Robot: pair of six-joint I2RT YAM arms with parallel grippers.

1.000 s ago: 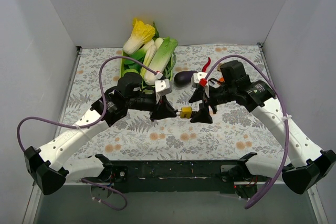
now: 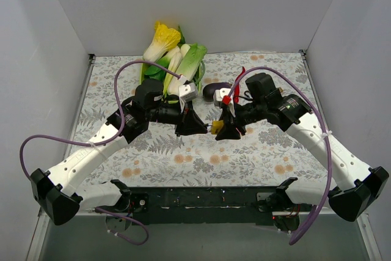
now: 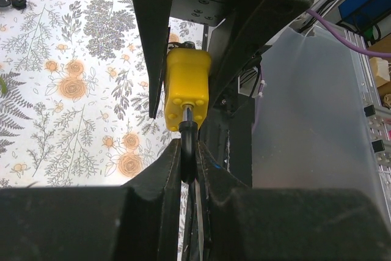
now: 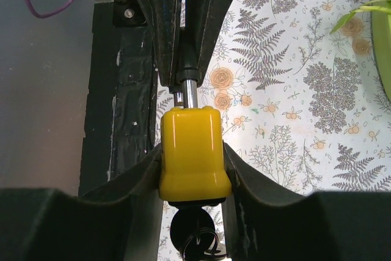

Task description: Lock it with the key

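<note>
A yellow padlock [image 2: 217, 128] is held in the air between both arms, above the middle of the table. My left gripper is shut on its black-sleeved shackle [image 3: 188, 142]. Around the yellow body [image 4: 192, 151], my right gripper is shut with one finger on each side. Bare metal of the shackle [image 4: 190, 94] shows between body and sleeve. A dark round piece with a wire ring [image 4: 194, 230] sits at the body's other end, between the right fingers; whether it is the key, I cannot tell.
Behind the arms stand a green basket [image 2: 200, 84] of vegetables, an eggplant [image 2: 215, 91] and a red pepper [image 2: 239, 85]. The front of the flower-patterned table [image 2: 183, 166] is clear. Purple hoses [image 2: 330, 175] loop along both arms.
My right gripper has moved left and come around the yellow padlock body, having stood at its right end. The left gripper has stayed nearly still.
</note>
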